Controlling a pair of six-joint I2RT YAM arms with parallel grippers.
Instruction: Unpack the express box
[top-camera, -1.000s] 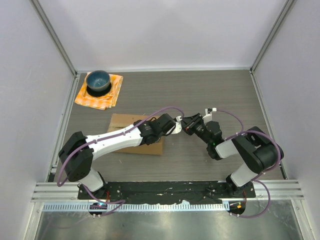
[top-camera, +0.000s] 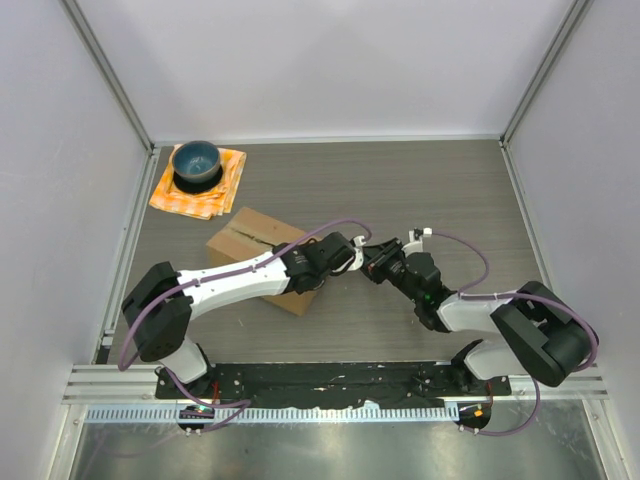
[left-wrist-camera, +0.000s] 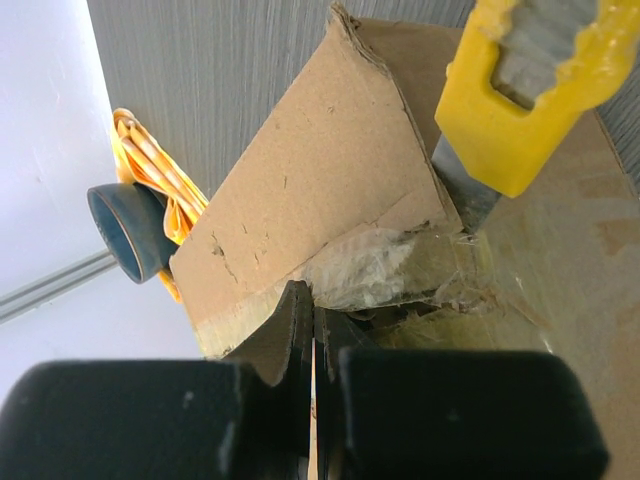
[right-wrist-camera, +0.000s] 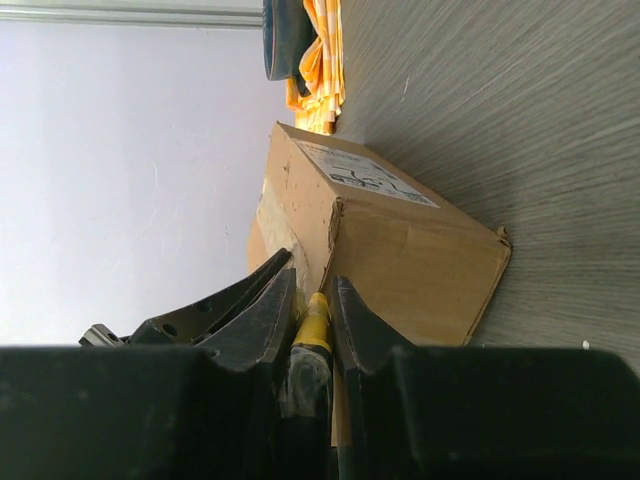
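Note:
A brown cardboard box (top-camera: 240, 238) lies turned at an angle beneath my left arm, which hides much of it. In the left wrist view, the tape (left-wrist-camera: 360, 270) along its seam is torn, leaving a dark gap. At that gap is my left gripper, shut, with nothing visible between its fingers. My right gripper is shut on a yellow cutter (right-wrist-camera: 315, 322). The cutter's metal blade (left-wrist-camera: 462, 185) meets the box near the end of the seam; how deep it goes is hidden. A white label (right-wrist-camera: 365, 175) shows on one box side.
A blue bowl (top-camera: 197, 161) stands on a dark round base over an orange checked cloth (top-camera: 205, 203) at the back left. The grey tabletop (top-camera: 400, 180) is otherwise clear at the back and right. The two wrists are close together.
The box has turned clockwise as seen from above, its right end swinging toward the front. My right elbow has moved outward and forward, while the left arm has shifted only slightly.

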